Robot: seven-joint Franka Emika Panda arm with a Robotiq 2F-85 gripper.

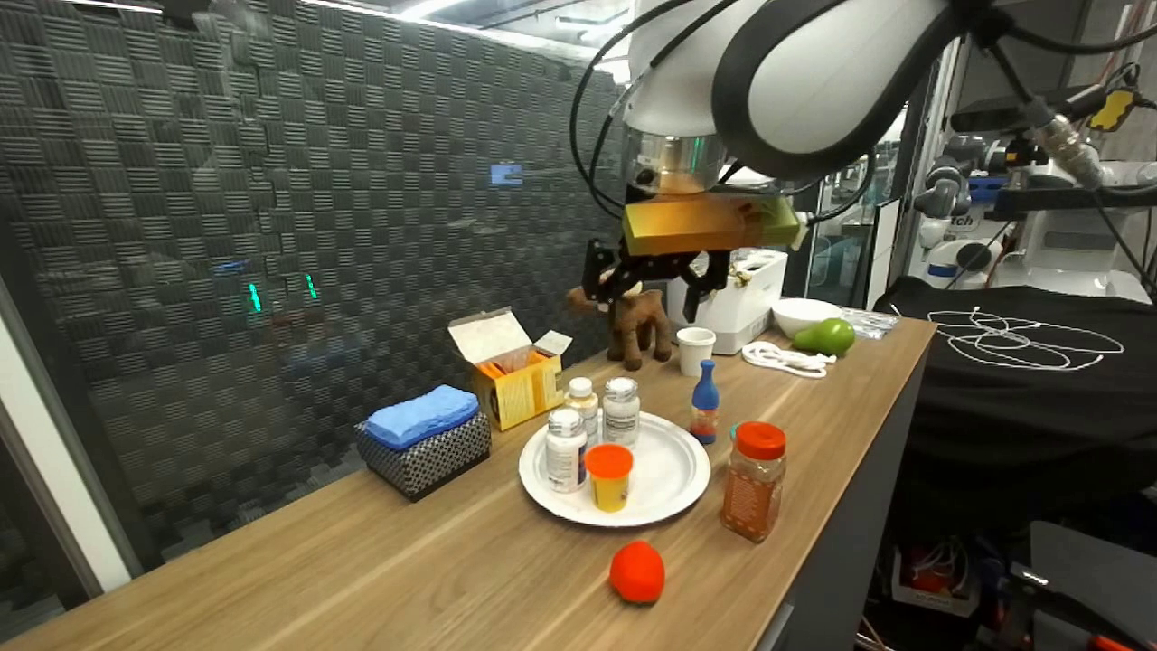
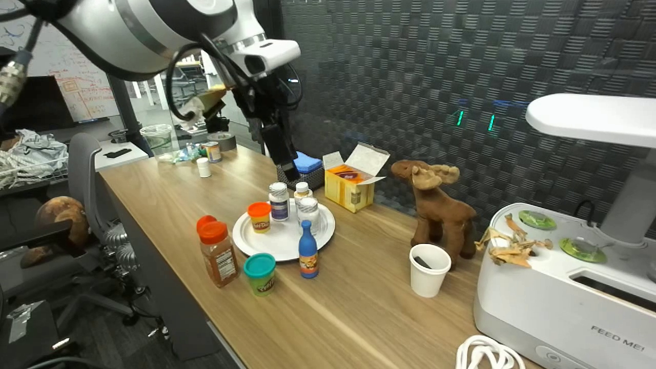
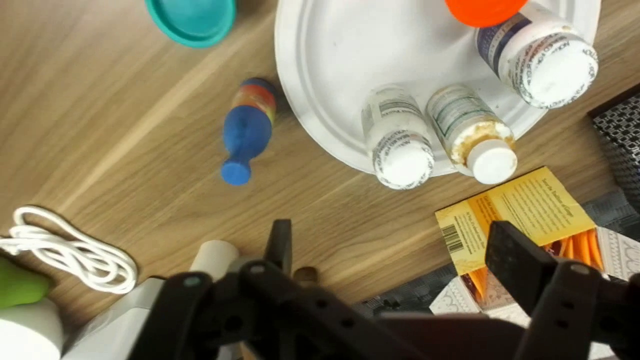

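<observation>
My gripper (image 1: 651, 295) is open and empty, held in the air well above the table; in the wrist view its two fingers (image 3: 280, 243) stand far apart. Below it is a white plate (image 1: 672, 477). On the plate stand three white pill bottles, one near the yellow tub (image 2: 279, 202), one clear-labelled (image 3: 399, 141) and one with a smaller cap (image 3: 474, 135). A yellow tub with an orange lid (image 1: 609, 477) shares the plate. Beside the plate stand a blue bottle (image 2: 308, 251), a teal-lidded tub (image 2: 260, 273) and a red-lidded spice jar (image 1: 755, 483).
A yellow open box (image 1: 521, 385), a dark box with blue cloth (image 1: 423, 439) and a brown toy moose (image 2: 439, 206) line the wall side. A white cup (image 2: 428, 270), white cable (image 1: 784, 358) and white planter (image 2: 553, 301) lie farther along. A red ball-like object (image 1: 636, 571) sits near the front.
</observation>
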